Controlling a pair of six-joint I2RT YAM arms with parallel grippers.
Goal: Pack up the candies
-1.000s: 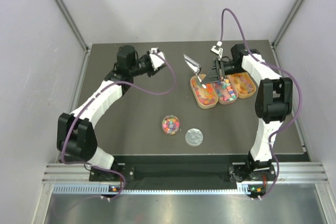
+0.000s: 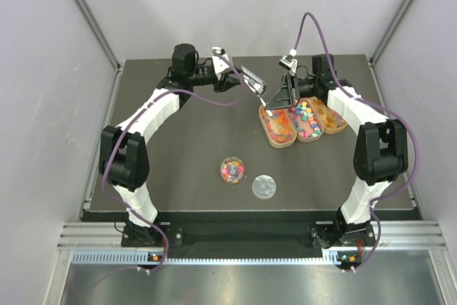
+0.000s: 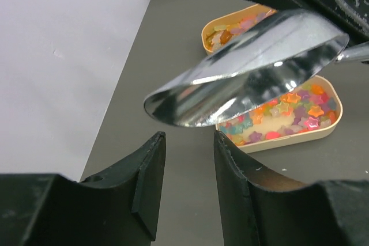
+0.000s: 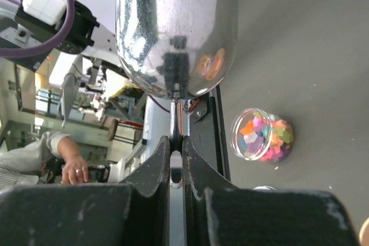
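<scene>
A shiny metal scoop (image 2: 253,82) is held by its handle in my right gripper, its bowl raised over the table and pointing left. In the left wrist view the scoop's bowl (image 3: 248,73) lies just beyond my left gripper, which is open with nothing between its fingers. Star-shaped candies fill part of three trays: an orange-rimmed one (image 2: 280,142), a pinkish one (image 2: 310,138) and another orange one (image 2: 333,130). A clear jar (image 2: 232,171) of colourful candies stands open in the front middle. I cannot see any candy inside the scoop.
A round silver lid (image 2: 264,187) lies right of the jar. The table (image 2: 178,162) is bare on the left and at the front right. Purple cables hang over both arms.
My left gripper has moved right, up to the scoop's bowl. The right arm has shifted slightly to the left with the scoop. Jar, lid and trays have stayed put.
</scene>
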